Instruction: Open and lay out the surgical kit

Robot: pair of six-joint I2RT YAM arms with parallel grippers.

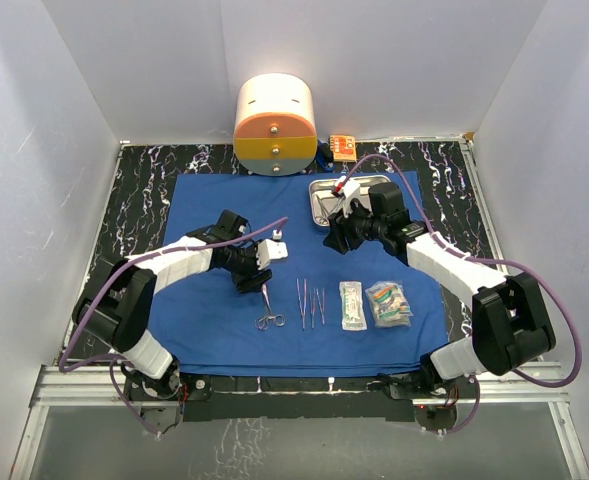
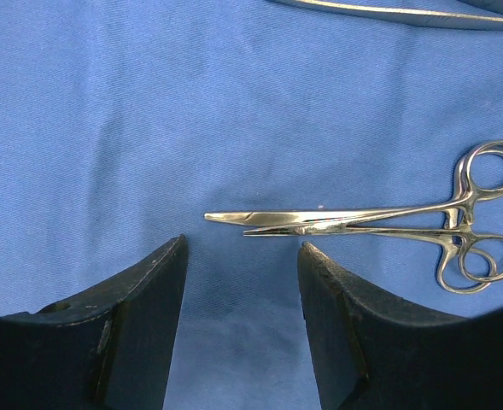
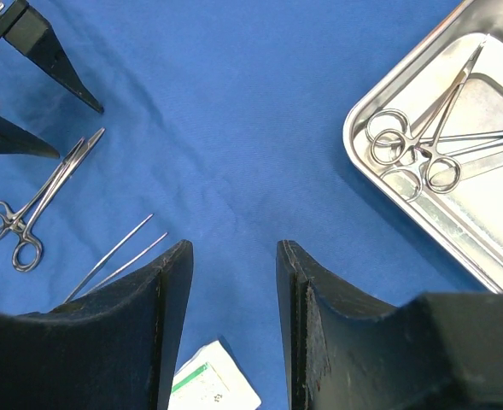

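Observation:
Scissor-like forceps [image 2: 336,224] with ring handles lie flat on the blue cloth [image 1: 234,345], tips slightly parted. In the left wrist view my left gripper stands open just off their tips, its fingers empty. Over the cloth near the tray's front-left corner, my right gripper is open and holds nothing. The metal tray [image 3: 412,215] contains more ring-handled instruments [image 3: 424,149]. Two pairs of tweezers [image 1: 304,300] lie right of the forceps, followed by a white packet [image 1: 352,306] and a clear bag [image 1: 388,304] with coloured contents.
A rounded orange, yellow and grey drawer box [image 1: 275,125] stands behind the cloth. An orange packet [image 1: 343,148] lies beside it. Bare cloth stretches between the two grippers and along the front left.

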